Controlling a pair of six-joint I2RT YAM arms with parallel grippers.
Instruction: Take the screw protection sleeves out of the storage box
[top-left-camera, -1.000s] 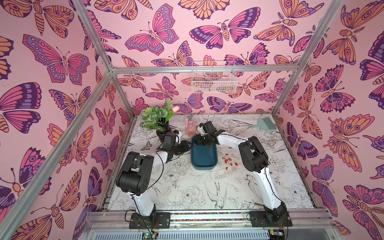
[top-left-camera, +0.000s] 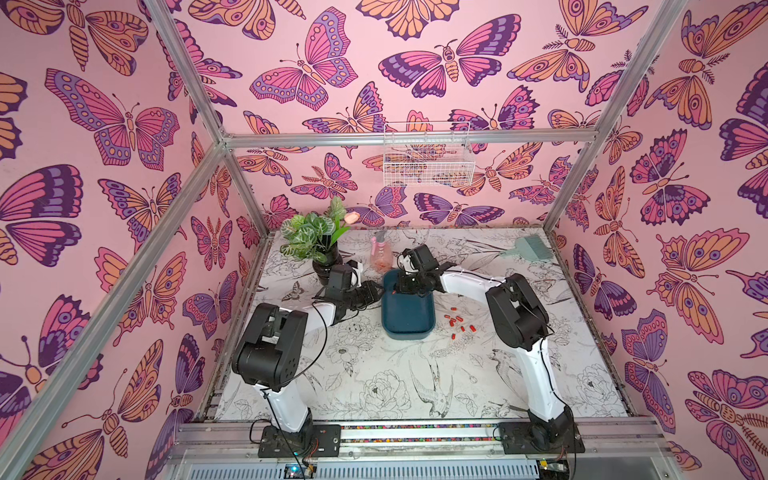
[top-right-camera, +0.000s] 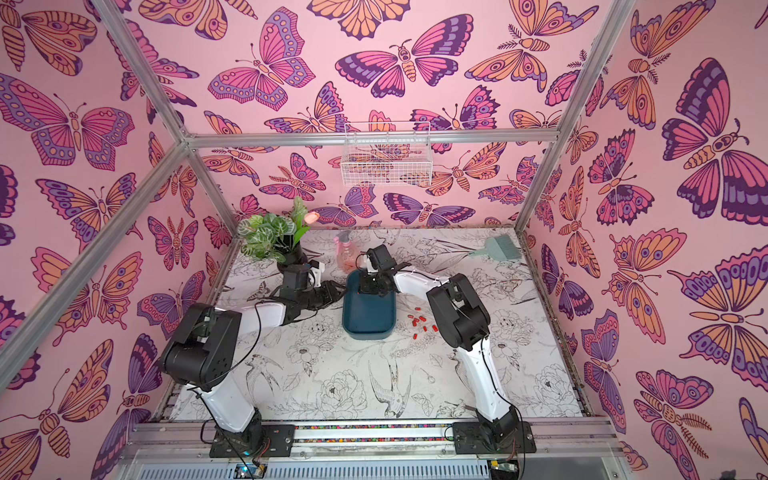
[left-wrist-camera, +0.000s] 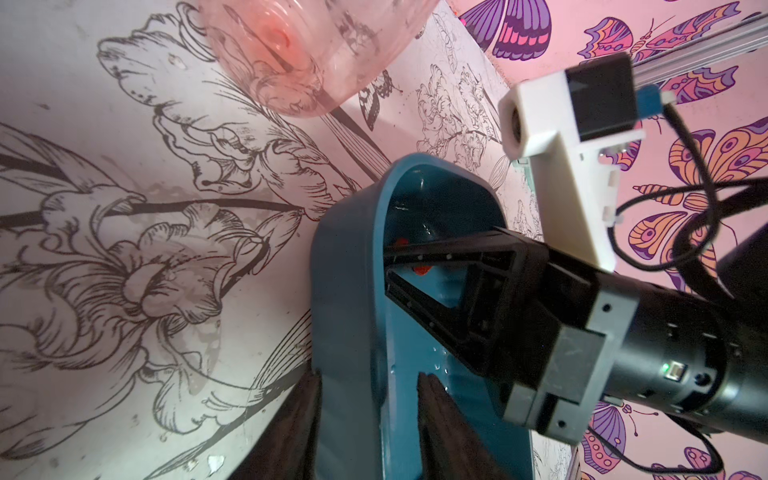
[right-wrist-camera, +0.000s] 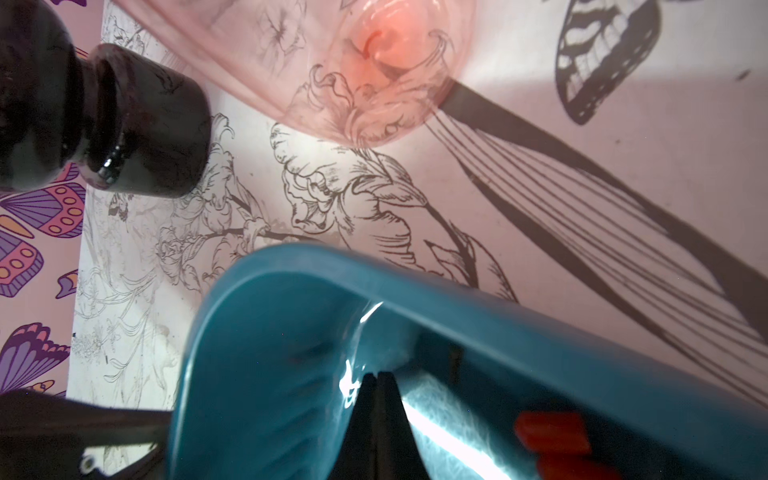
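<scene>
The blue storage box (top-left-camera: 408, 316) stands mid-table. My right gripper reaches into its rear part, shut, with nothing seen between the fingers; red sleeves (right-wrist-camera: 552, 432) lie inside near a wall, right of the fingertips in the right wrist view. My left gripper is parted, its fingers either side of the box's left wall as the left wrist view shows it; whether it touches cannot be told. Several red sleeves (top-right-camera: 424, 326) lie loose on the table to the box's right.
A pink translucent bottle (top-left-camera: 381, 252) stands behind the box, a potted plant (top-left-camera: 316, 236) at back left. A pale green object (top-left-camera: 529, 248) lies at back right. The front table is clear.
My right gripper and arm have shifted slightly to the right within the box area. The left arm looks still, and the loose sleeves on the table are unchanged.
</scene>
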